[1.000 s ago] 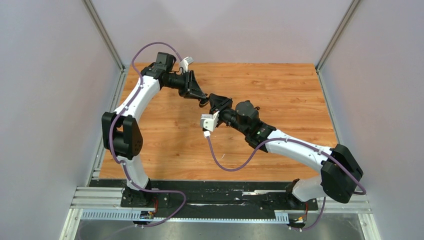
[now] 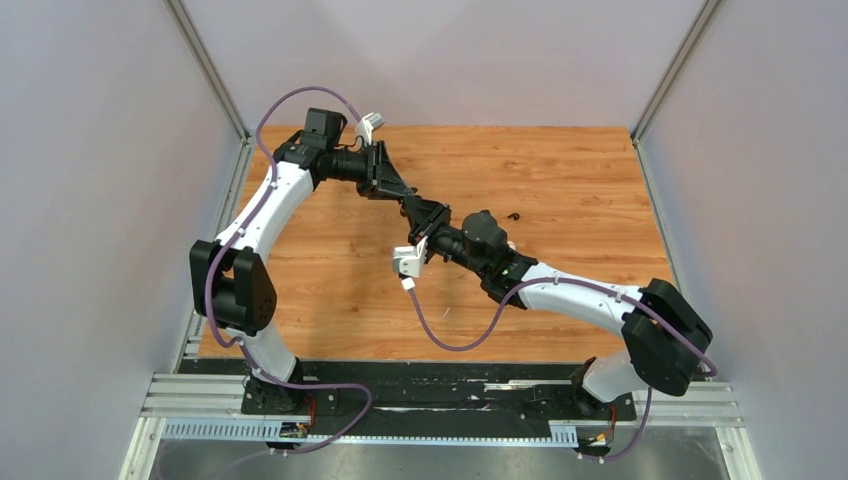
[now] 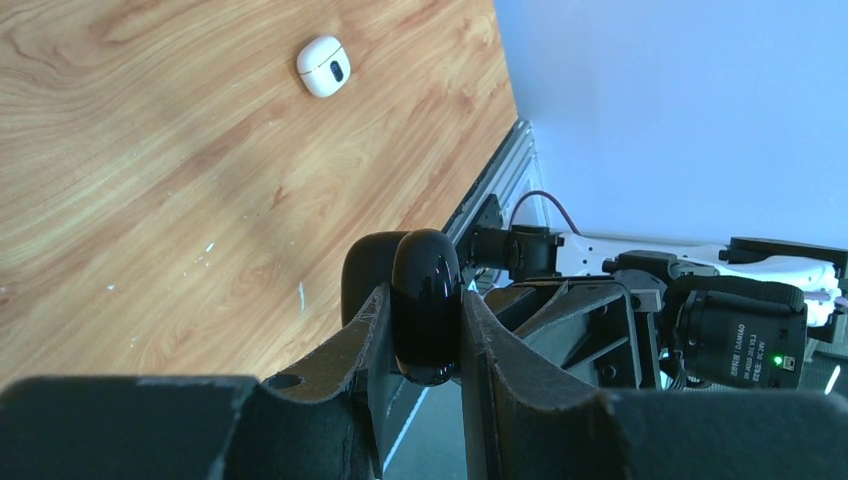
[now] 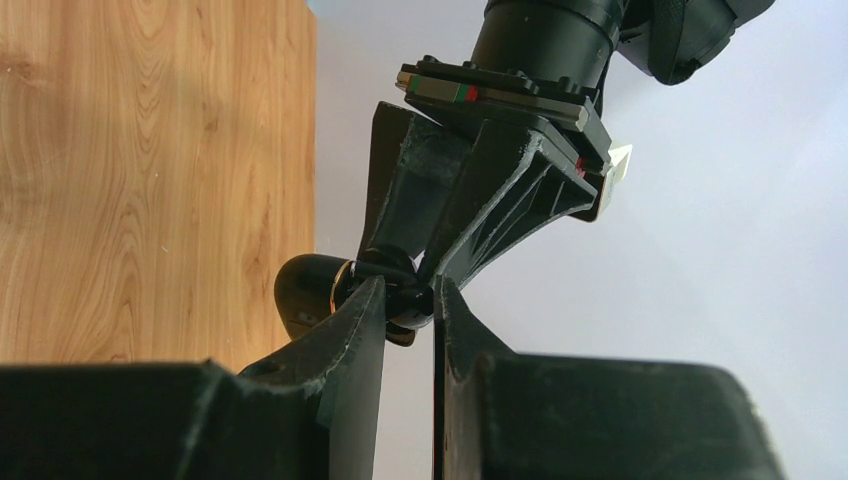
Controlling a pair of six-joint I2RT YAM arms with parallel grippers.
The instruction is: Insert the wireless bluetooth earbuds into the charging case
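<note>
My left gripper (image 2: 398, 190) and right gripper (image 2: 417, 208) meet over the middle of the table. In the left wrist view my left gripper is shut on a glossy black charging case (image 3: 425, 275). The right wrist view shows the dark case (image 4: 310, 295) beside the fingertips of my right gripper, which is shut on a small dark piece there, probably an earbud; its shape is hidden. Whether anything sits inside the case cannot be seen.
A white case-like object (image 3: 323, 67) lies on the wooden table (image 3: 150, 200) in the left wrist view. A small dark object (image 2: 514, 216) lies right of the grippers. The table around them is mostly clear.
My right gripper and arm have moved a little left and down in the top view, closer against the left gripper. The left arm has shifted slightly left and down.
</note>
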